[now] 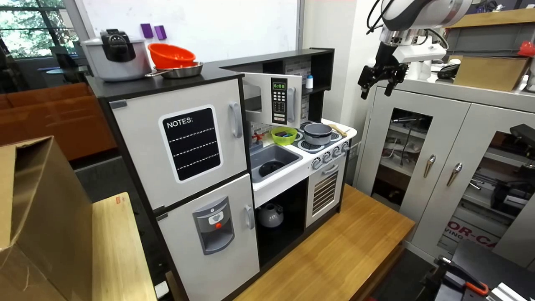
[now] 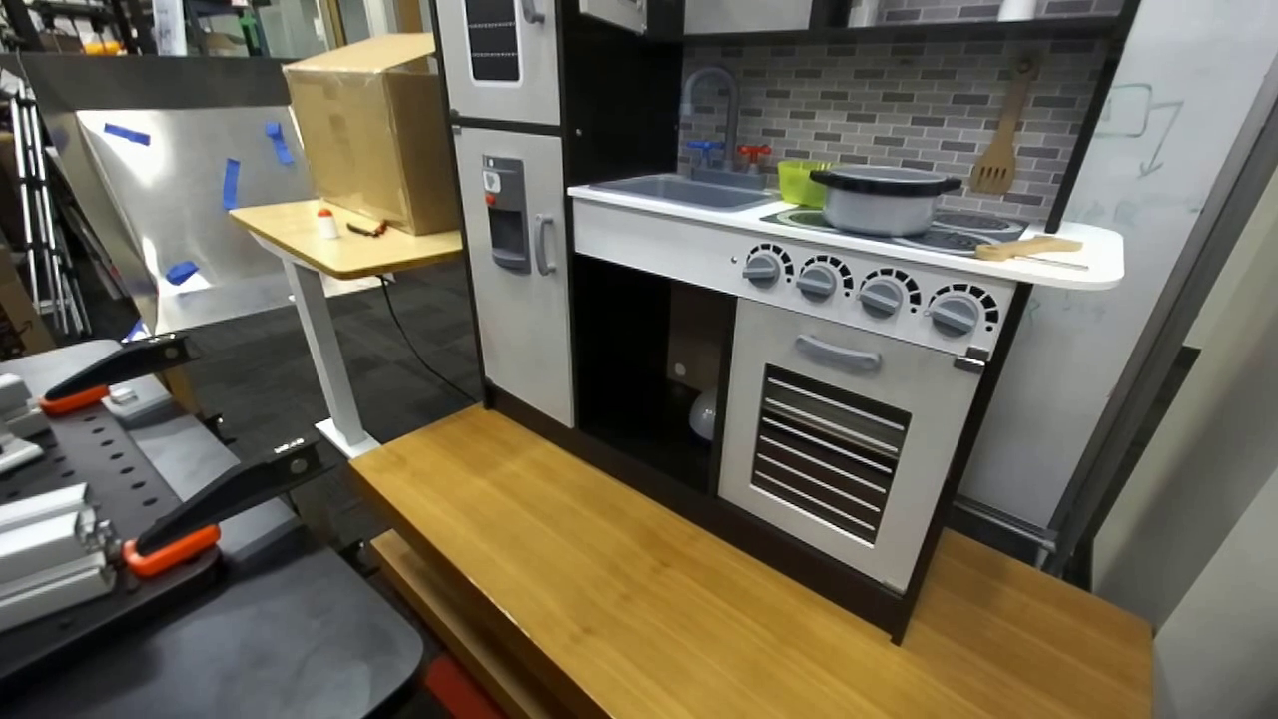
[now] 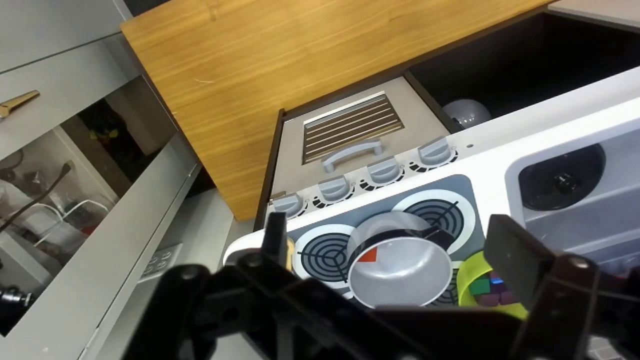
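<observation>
My gripper (image 1: 375, 94) hangs open in the air, high up in front of the grey cabinet and to the right of the toy stove. In the wrist view its fingers stand wide apart, one finger (image 3: 275, 237) at the left and the other (image 3: 510, 252) at the right, with nothing held. Beyond them is a grey pot (image 3: 400, 273) on the hob, with something orange inside. A lime-green bowl (image 3: 474, 273) holding small coloured blocks sits beside the pot. A wooden utensil (image 2: 1027, 247) lies at the hob's right end.
The microwave door (image 1: 273, 99) stands open above the sink (image 1: 273, 160). A red bowl (image 1: 171, 55) and a pan (image 1: 183, 71) are on top of the fridge. A kettle (image 1: 271, 215) stands in the lower shelf. The wooden platform (image 1: 346, 235) is bare.
</observation>
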